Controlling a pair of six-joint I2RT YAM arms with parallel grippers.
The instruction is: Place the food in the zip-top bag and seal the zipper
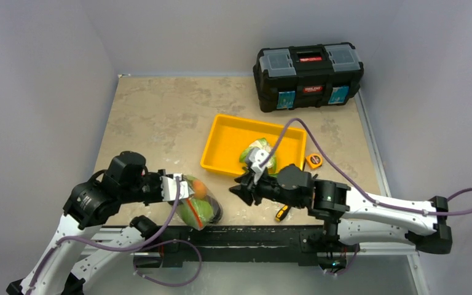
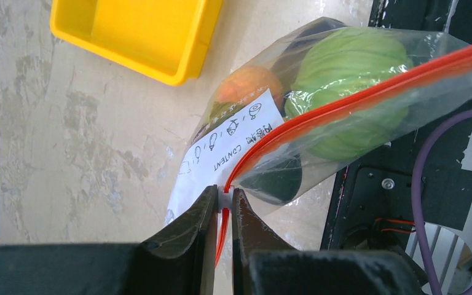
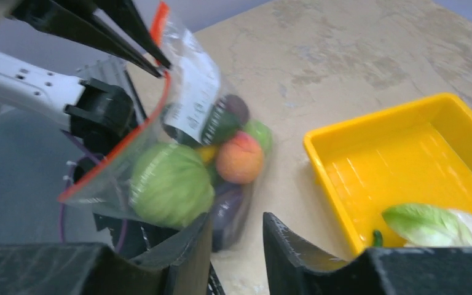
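Observation:
A clear zip top bag (image 1: pixel 198 212) with a red-orange zipper hangs from my left gripper, which is shut on the small white zipper slider (image 2: pixel 225 200). Inside the bag show a green cabbage (image 2: pixel 350 86), a peach (image 3: pixel 239 158) and dark purple or green pieces. The red zipper (image 2: pixel 344 106) runs from the slider out to the bag's far corner, bent sideways. My right gripper stands open with nothing between its fingers, to the right of the bag. Whether the zipper's lips are joined cannot be told.
Behind the bag, a yellow tray (image 1: pixel 221 144) holds a cauliflower (image 1: pixel 259 148) and something small and green. A tape measure (image 1: pixel 314 161) lies right of the tray, a yellow-black tool (image 1: pixel 283 213) near the front edge. The black toolbox (image 1: pixel 309 77) stands at the back; the table's left side is clear.

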